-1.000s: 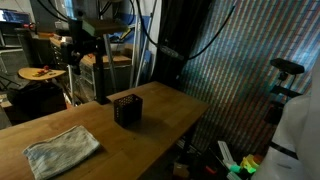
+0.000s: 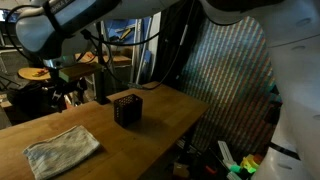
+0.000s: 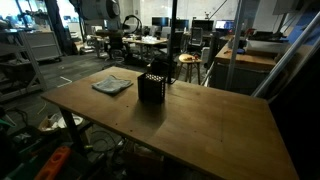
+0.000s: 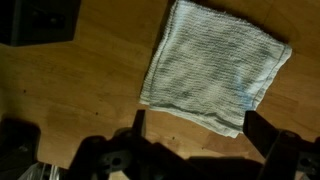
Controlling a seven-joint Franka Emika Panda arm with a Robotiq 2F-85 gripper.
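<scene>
A pale, textured cloth (image 2: 62, 152) lies flat on the wooden table, its edges slightly uneven. From the wrist view the cloth (image 4: 215, 65) fills the middle, set at an angle beyond the fingertips. My gripper is open, its two dark fingers wide apart and nothing between them. In the first exterior view the gripper (image 2: 68, 98) hangs at the left, above the table and apart from the cloth. A black perforated box (image 2: 128, 110) stands to the right of the cloth; in the second exterior view the box (image 3: 152, 88) looks open at the top.
Bare wooden table (image 3: 220, 125) stretches away on the box's far side from the cloth. Part of a dark object (image 4: 40, 20) shows at the wrist view's upper left. Desks and monitors stand in the background, beyond the table.
The arm has come lower and farther into the first exterior view, with the gripper sinking toward the table at the left. Cloth and box have stayed where they were.
</scene>
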